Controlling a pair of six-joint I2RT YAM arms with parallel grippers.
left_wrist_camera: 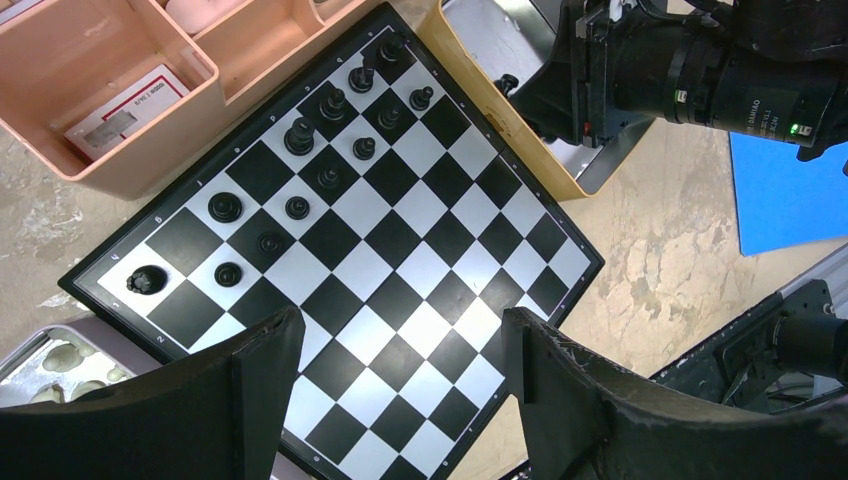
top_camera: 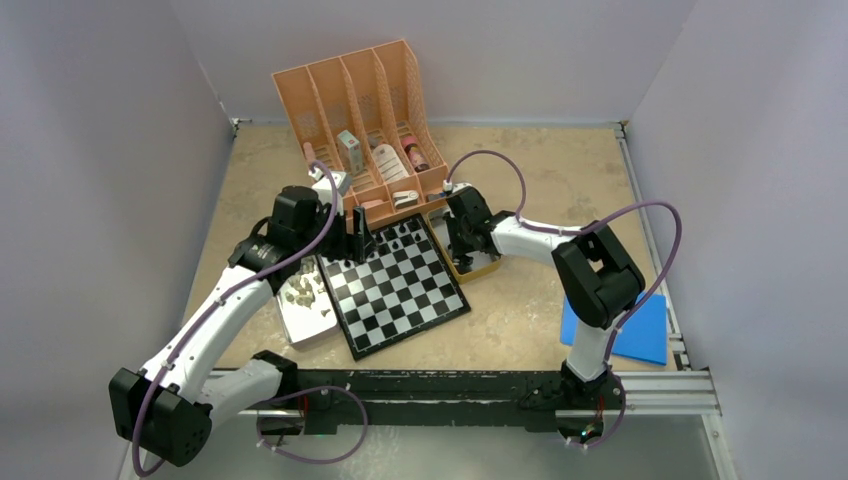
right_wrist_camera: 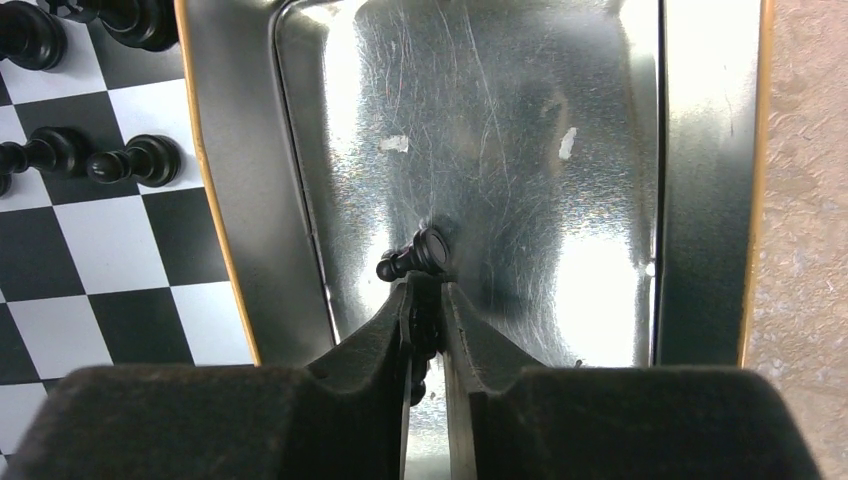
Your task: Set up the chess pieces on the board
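The chessboard [top_camera: 395,300] carries several black pieces on its upper rows, among them a piece [left_wrist_camera: 147,280] near the left corner. My left gripper hangs over the board, open and empty. My right gripper is down inside the yellow-rimmed metal tray [right_wrist_camera: 480,120], around a dark chess piece; whether its fingers grip it I cannot tell. A second black pawn [right_wrist_camera: 420,255] lies on its side just beyond the fingertips.
A white tray [top_camera: 305,330] of light pieces sits left of the board. An orange organiser [top_camera: 330,95] stands behind. A blue mat [top_camera: 640,340] lies at the front right, with clear table around it.
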